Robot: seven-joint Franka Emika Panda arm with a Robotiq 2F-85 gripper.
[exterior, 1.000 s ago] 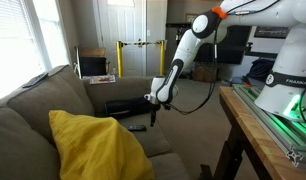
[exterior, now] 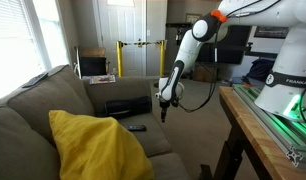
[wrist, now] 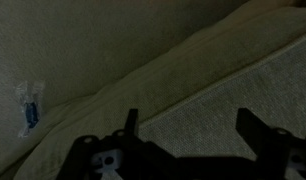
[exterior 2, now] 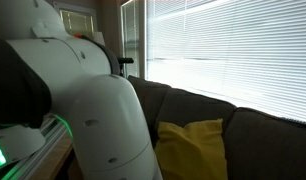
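Note:
My gripper is open in the wrist view, its two dark fingers wide apart with only grey fabric seen beyond the gap. In exterior view 1 the gripper (exterior: 162,116) hangs low by the front edge of the sofa seat. On the seat lie a yellow cloth (exterior: 98,148) and a dark remote-like object (exterior: 137,128), which is apart from the gripper, to its left. A small clear packet with something blue (wrist: 31,104) shows at the left of the wrist view. What is in it is hard to tell.
The grey sofa (exterior: 25,120) fills the left side, with a dark cushion-like object (exterior: 128,106) near its far arm. A wooden table (exterior: 268,140) stands at the right. Open floor (exterior: 198,140) lies between sofa and table.
My gripper has moved a little to the right in exterior view 1, away from the dark object on the seat. The yellow cloth and the dark object have stayed put.

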